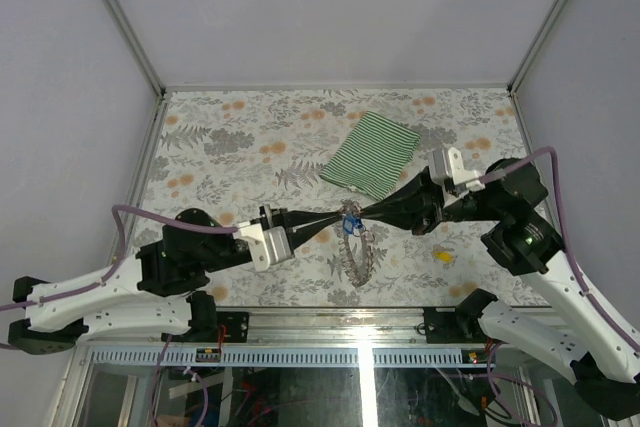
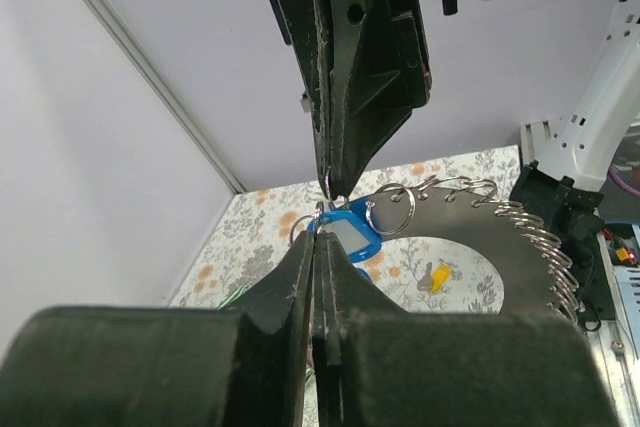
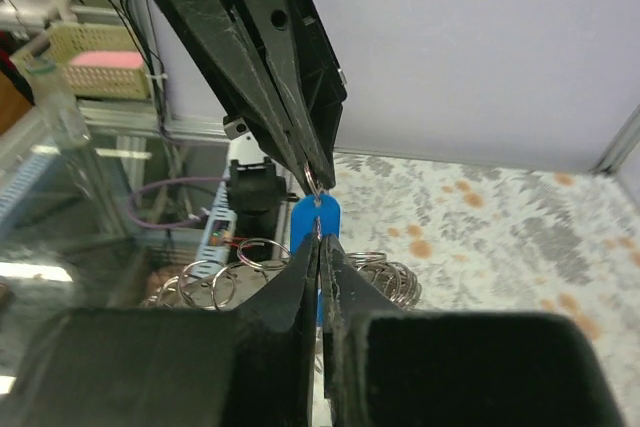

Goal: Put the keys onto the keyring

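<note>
A blue-edged tag (image 2: pixel 352 235) is between my two grippers, which meet almost tip to tip over the table. My left gripper (image 1: pixel 339 215) is shut, with a thin metal loop (image 3: pixel 309 179) at its fingertips. From the other side, my right gripper (image 1: pixel 364 215) is shut too; a small metal piece (image 2: pixel 328 183) shows at its tips, just above the tag. A silver looped keyring (image 1: pixel 358 259) hangs below the tips, its curled wires (image 2: pixel 545 247) running along a grey curved band. Which thin part runs through which is hard to make out.
A green-striped cloth (image 1: pixel 372 154) lies behind the grippers on the flowered table. Right of the hanging loops is a small yellow object (image 1: pixel 443 256). The left and far right of the table are bare.
</note>
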